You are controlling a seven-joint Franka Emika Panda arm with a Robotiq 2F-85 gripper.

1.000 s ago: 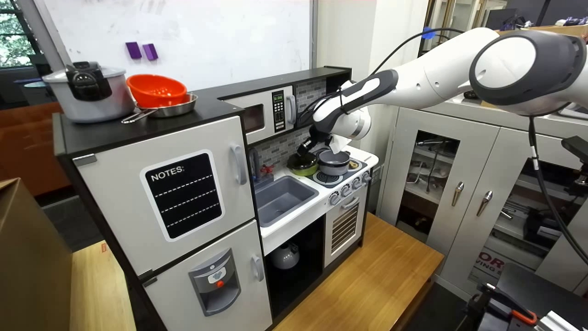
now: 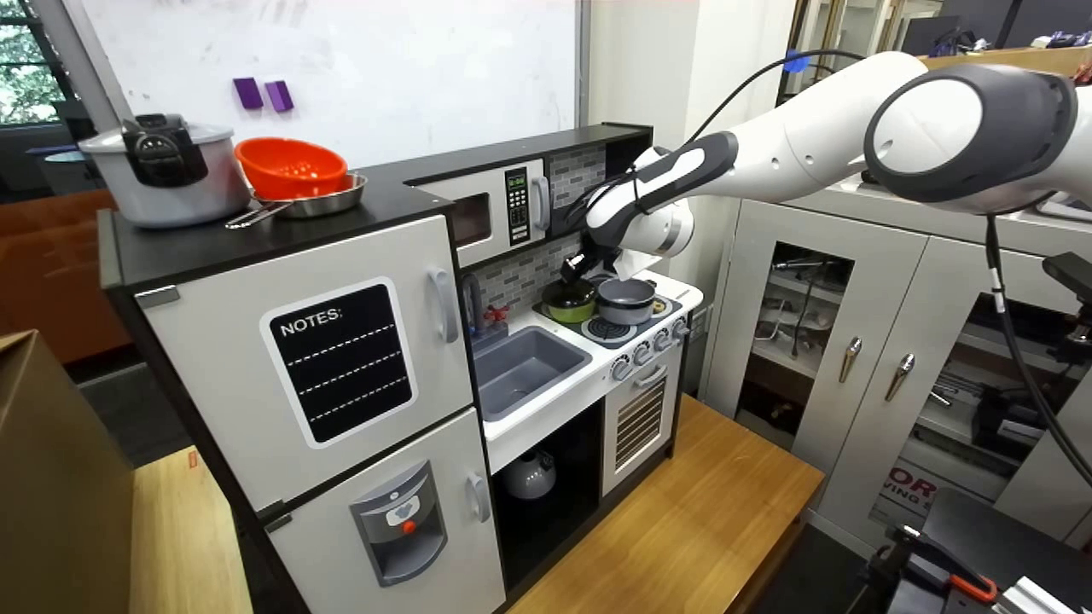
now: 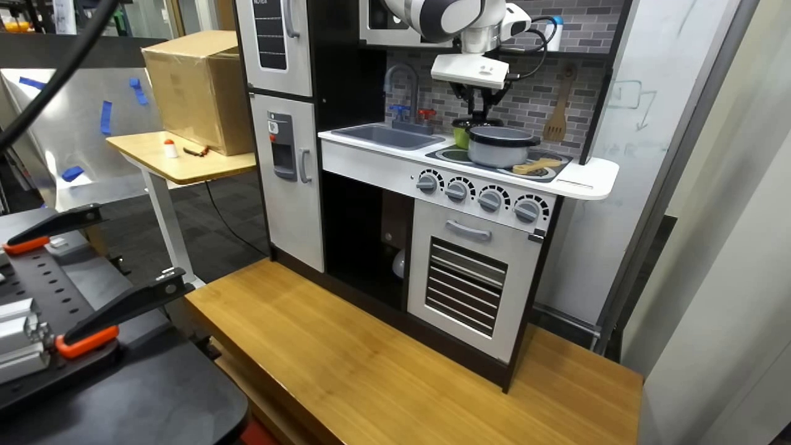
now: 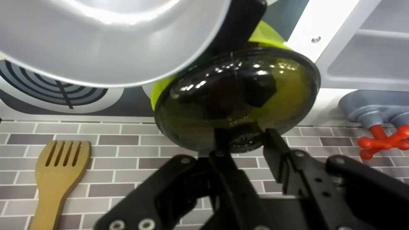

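My gripper is shut on the black knob of a dark see-through lid (image 4: 234,95), gripping it from both sides. The lid covers much of a green pot (image 4: 264,34) in the wrist view; whether it rests on the rim or hangs just clear, I cannot tell. In exterior view 1, the green pot (image 2: 575,311) stands at the back left of the stove, under my gripper (image 2: 574,270). From the other side, the lid (image 3: 478,122) shows above the green pot (image 3: 461,138), which is mostly hidden.
A grey pot (image 3: 498,152) stands close against the green pot, its black handle between them. A wooden spatula (image 4: 64,168) hangs on the tiled wall. Red and blue taps and the empty sink (image 2: 527,370) lie to the left of the stove. A wooden utensil (image 3: 537,166) rests on the stove.
In exterior view 1, my gripper and the lid have shifted slightly right and up. The grey pot also appears a little farther right.
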